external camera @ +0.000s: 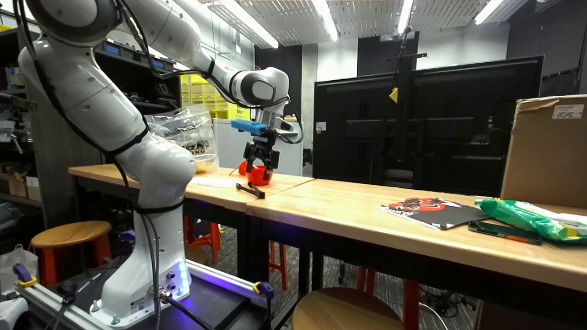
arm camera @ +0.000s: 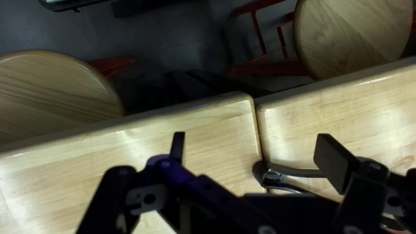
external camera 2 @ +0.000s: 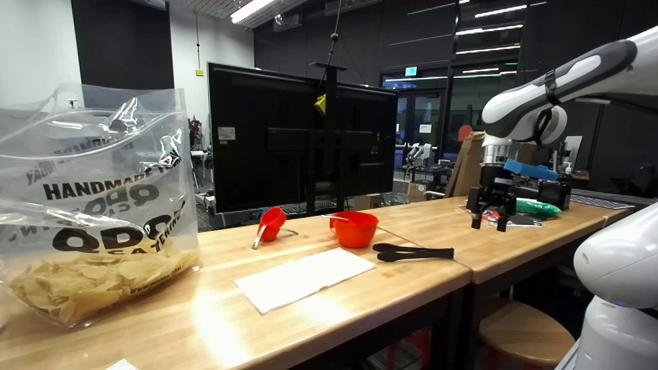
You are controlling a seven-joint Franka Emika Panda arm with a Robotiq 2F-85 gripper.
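My gripper stands open above the seam between two wooden tables, its fingers wide apart with nothing held. In exterior view 2 the gripper (external camera 2: 489,226) hangs to the right of black tongs (external camera 2: 413,252), which lie near the table's front edge. The wrist view shows the hinge end of the tongs (arm camera: 271,175) at the seam, partly behind a finger. Left of the tongs sits a red bowl (external camera 2: 356,231) with a light handle resting across its rim. A red measuring cup (external camera 2: 271,224) lies farther left, and a white paper sheet (external camera 2: 302,277) lies flat in front.
A clear bag of chips (external camera 2: 98,265) stands at the left end. On the other table are a dark printed sheet (external camera: 440,211), a green packet (external camera: 528,220), a dark flat tool (external camera: 503,232) and a cardboard box (external camera: 550,148). Table space near the seam is free except for the tongs and the red bowl.
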